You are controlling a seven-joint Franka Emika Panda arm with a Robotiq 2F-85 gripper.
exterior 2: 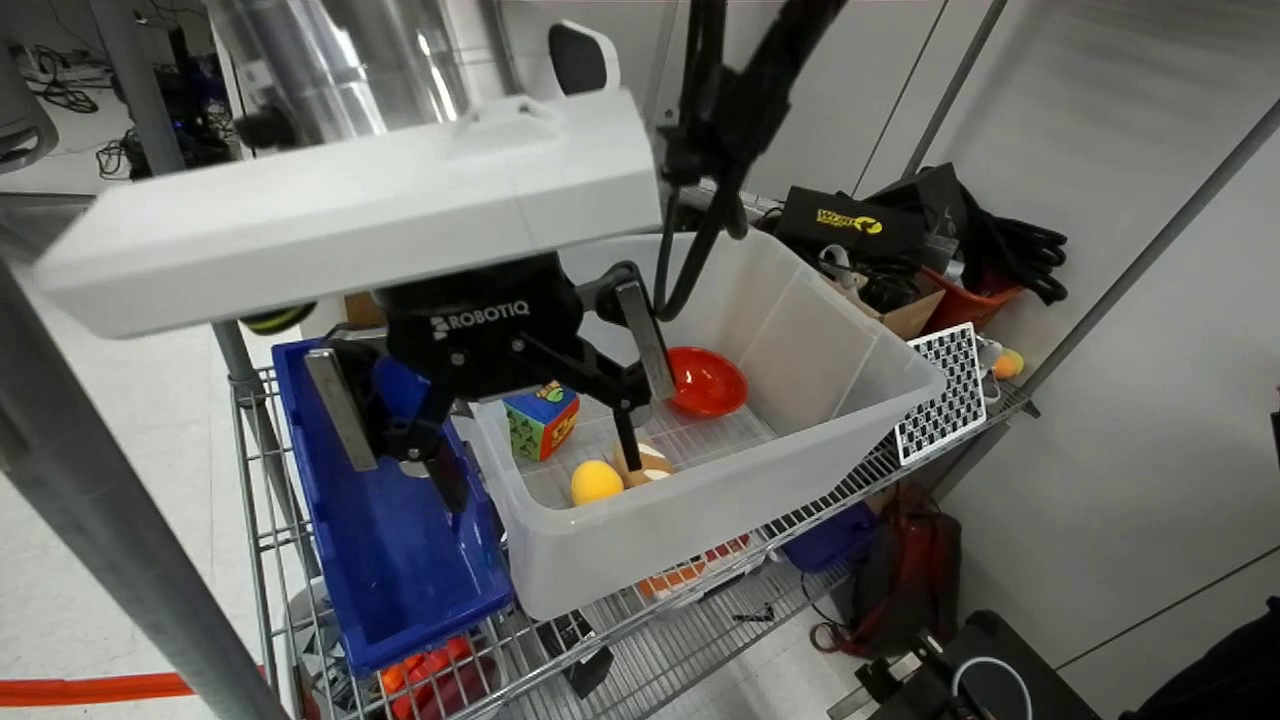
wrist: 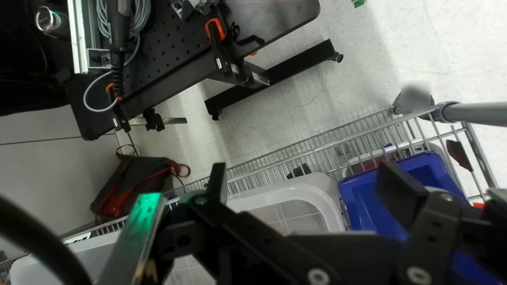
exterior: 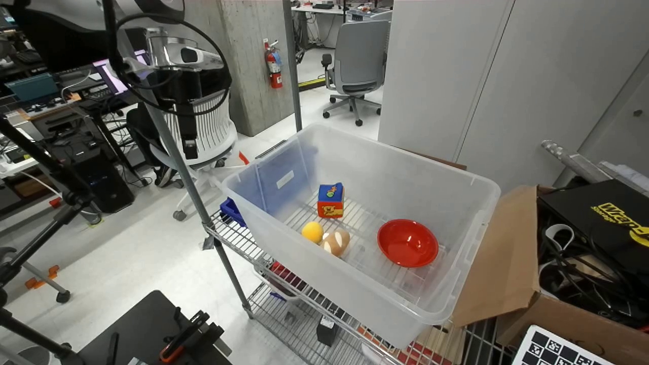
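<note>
Wide apart stand the fingers of my gripper (exterior 2: 543, 463), with nothing between them; the wrist view also shows the gripper open. It hangs above the blue bin and the near end of the clear plastic tub (exterior 2: 720, 474). Inside the tub lie a soft picture cube (exterior: 330, 201), a yellow ball (exterior: 313, 231), a brown ball-like item with pale marks (exterior: 335, 242) and a red bowl (exterior: 407, 243). The cube and the brown item are partly covered by the gripper in exterior view 2. The blue bin (exterior 2: 408, 564) looks empty where its floor shows.
Tub and bin sit on a wire shelf (exterior 2: 768, 528) with upright metal posts (exterior: 231, 274). An open cardboard box (exterior: 505, 267) full of cables stands beyond the tub. A patterned board (exterior 2: 942, 394) leans near the tub's far end.
</note>
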